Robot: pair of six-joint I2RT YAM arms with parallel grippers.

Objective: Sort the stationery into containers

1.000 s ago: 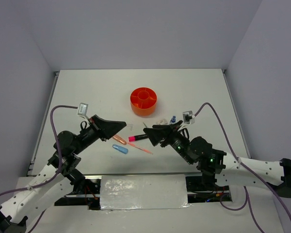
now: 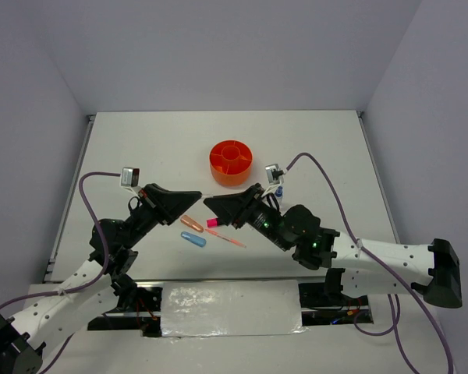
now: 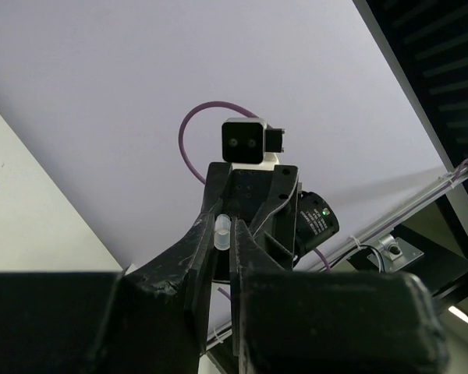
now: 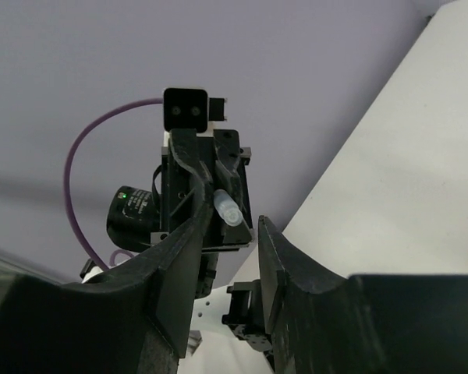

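Note:
A slim whitish, translucent stick-like piece [image 3: 222,232] is held in my left gripper [image 2: 200,194], which is shut on it. In the right wrist view the end of this piece [image 4: 228,209] points toward me. My right gripper stands part open facing it, its fingers on either side of the line to that end; contact cannot be told. From above, the two grippers nearly meet tip to tip. Below them lie an orange piece [image 2: 192,224], a blue piece [image 2: 193,239], a thin red pen [image 2: 228,238] and a pink-ended black marker [image 2: 213,223], partly hidden.
A round orange container [image 2: 230,174] with compartments stands behind the grippers; its compartments look empty. A small blue item [image 2: 278,192] is partly covered by the right arm. The table's back and left [image 2: 132,148] are clear.
My right gripper has moved left until its tips are close to the left gripper's, now covering more of the black marker. The left arm shifted only slightly.

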